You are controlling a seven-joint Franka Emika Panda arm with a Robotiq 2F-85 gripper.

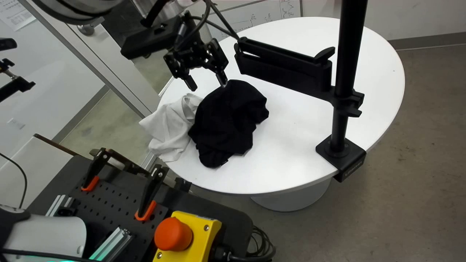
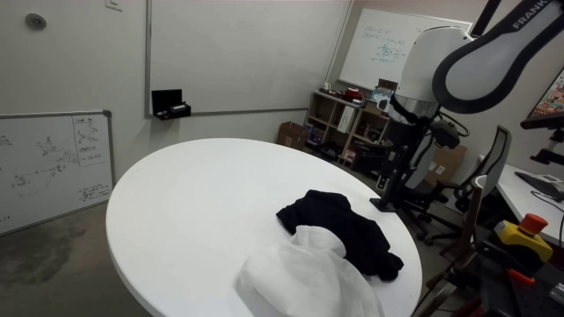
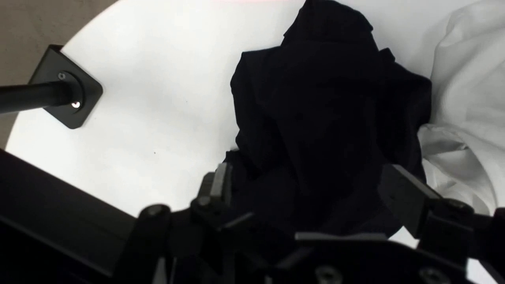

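A crumpled black cloth lies on the round white table, and a white cloth rests right beside it. Exterior view 2 shows the white cloth in front of the black cloth, their edges meeting. My gripper is open above the table, at the far side of both cloths in exterior view 1. Seen from the wrist, the black cloth spreads beneath and ahead of the parted fingers, with the white cloth to the right. Nothing is held.
A black pole on a clamped base stands at the table's edge, carrying a black arm that reaches over the table near my gripper. Much of the white table is bare. An emergency stop button sits on the dark cart.
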